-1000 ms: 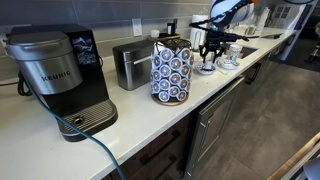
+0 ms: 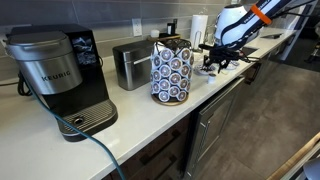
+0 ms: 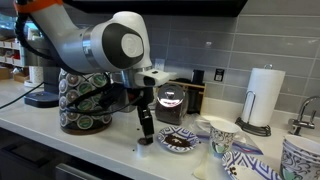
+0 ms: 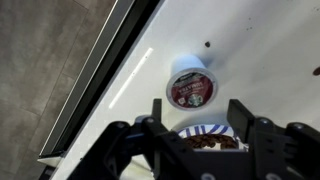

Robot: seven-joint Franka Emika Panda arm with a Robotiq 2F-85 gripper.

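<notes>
A single-serve coffee pod (image 4: 192, 88) with a dark red and green lid and a white cup stands out in the wrist view, on the white counter. It shows as a small white shape (image 3: 143, 148) beneath my fingers in exterior view 2. My gripper has its fingertips apart, one to each side of and just below the pod in the wrist view; nothing is clamped between them. In exterior view 1 the gripper (image 2: 217, 62) hangs low over the far part of the counter.
A Keurig machine (image 2: 62, 80), a silver box (image 2: 133, 64) and a pod carousel (image 2: 171, 72) stand along the counter. Near the gripper are a patterned plate (image 3: 178, 139), a patterned cup (image 3: 223, 134) and a paper towel roll (image 3: 262, 96). The counter's front edge runs close by.
In exterior view 1 the arm has come lower and slightly to the right over the counter. The Keurig machine, silver box and carousel have stayed put.
</notes>
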